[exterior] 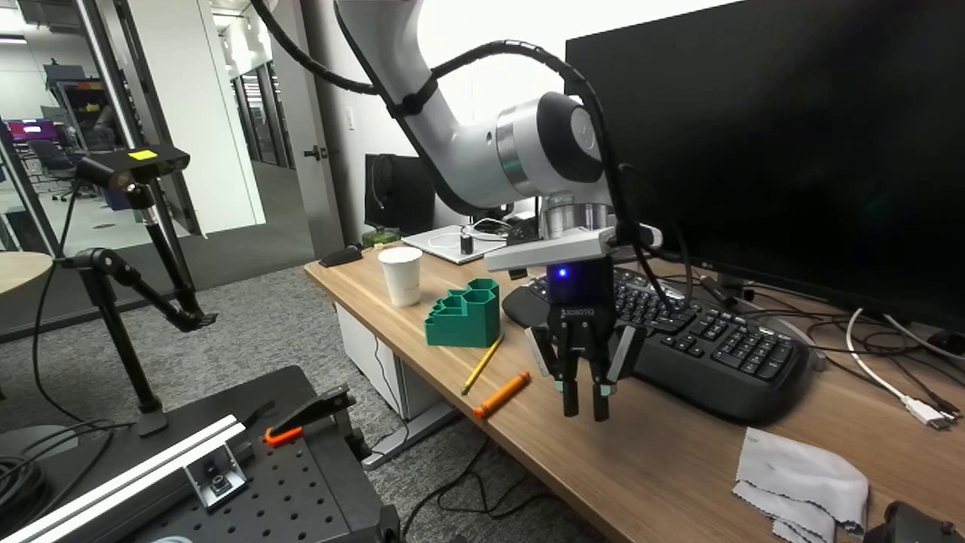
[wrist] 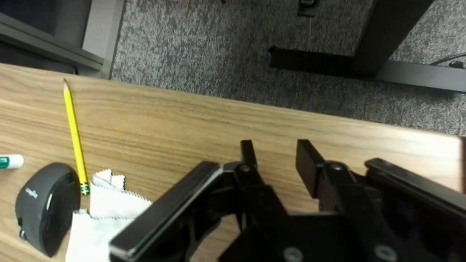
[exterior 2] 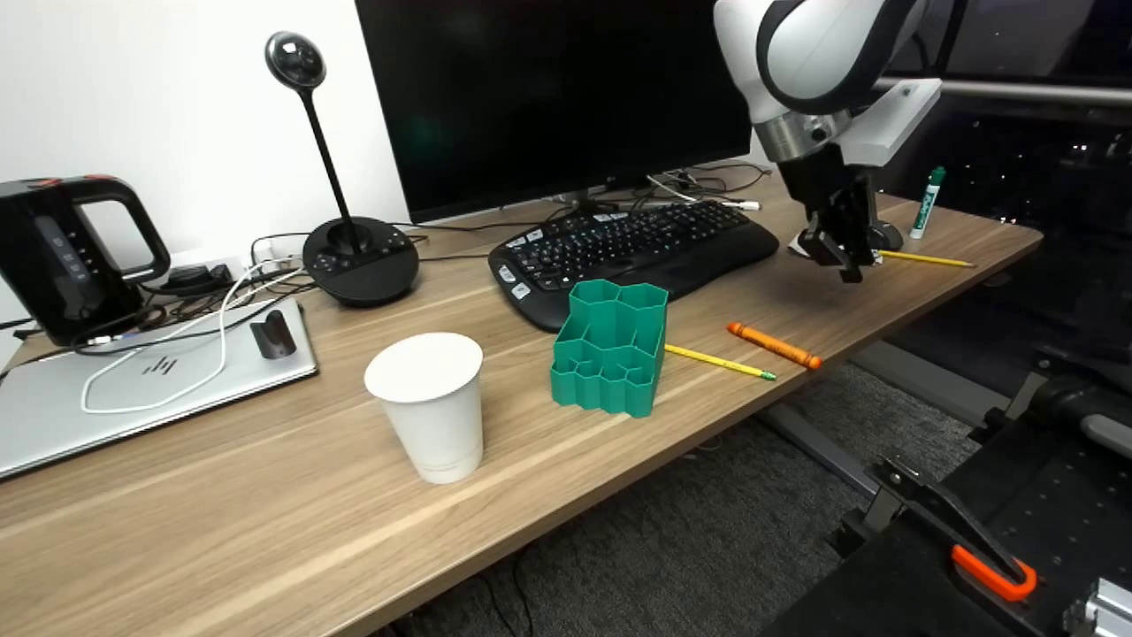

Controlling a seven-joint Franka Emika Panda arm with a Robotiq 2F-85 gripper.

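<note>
Above the bare desk, my gripper [exterior: 585, 404] points down with its fingers part way apart. In the wrist view, only wood shows between the fingertips of the gripper. An orange crayon-like marker [exterior: 503, 394] lies on the desk near the front edge, apart from the gripper. Left of it a yellow pencil [exterior: 483, 363] rests against or close to the green hexagonal holder [exterior 2: 610, 356], whose compartments look empty. A white paper cup [exterior 2: 432, 409] stands upright on the holder's other side.
Behind the gripper are a black keyboard [exterior: 715, 339] and a large monitor [exterior: 778, 163]. A white cloth [wrist: 109, 214], a dark mouse [wrist: 46, 209], a second pencil [wrist: 75, 135] and a green-labelled marker [exterior 2: 929, 202] occupy the far end. A silver laptop [exterior 2: 149, 382] lies at the other end.
</note>
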